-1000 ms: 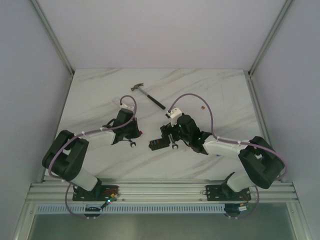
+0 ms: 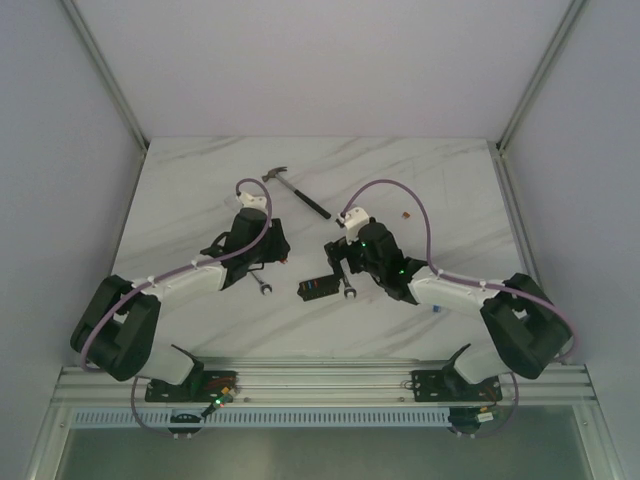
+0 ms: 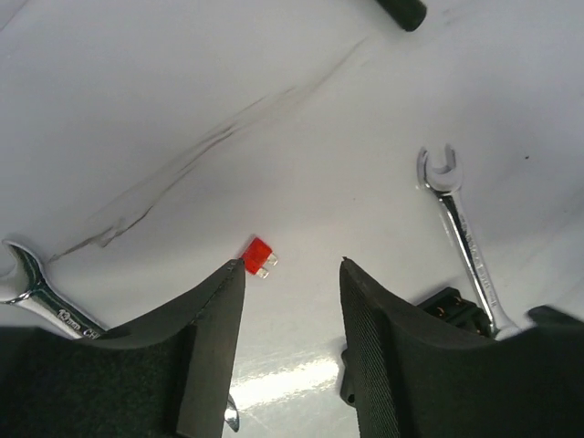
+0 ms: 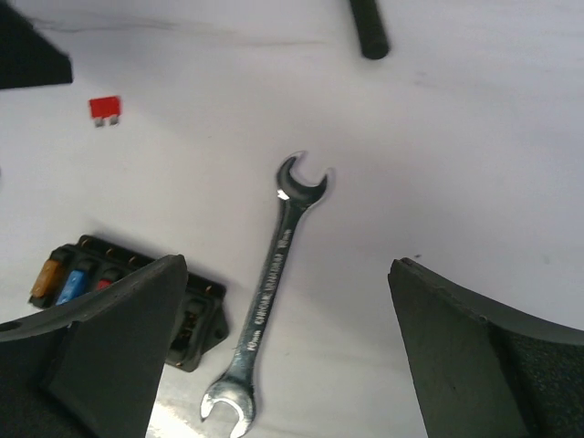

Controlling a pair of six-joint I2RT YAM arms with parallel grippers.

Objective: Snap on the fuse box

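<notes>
A black fuse box (image 2: 319, 287) lies near the middle; in the right wrist view its row of orange, blue and red fuses shows (image 4: 76, 285). A small red fuse lies on the table just beyond the fingertips of my left gripper in the left wrist view, also seen in the right wrist view as a red piece (image 4: 105, 109). My left gripper is open with nothing between its fingers. My right gripper is open over the fuse box and a wrench, holding nothing.
A hammer (image 2: 295, 190) lies behind both grippers. Wrenches (image 3: 468, 247) lie either side of the fuse box. A small orange piece (image 2: 405, 215) and a blue piece (image 2: 436, 309) lie on the right. The back of the table is largely clear.
Compared with one second ago, my left gripper is higher in the top view and its arm has swung, its elbow now further left. My right arm has shifted only slightly.
</notes>
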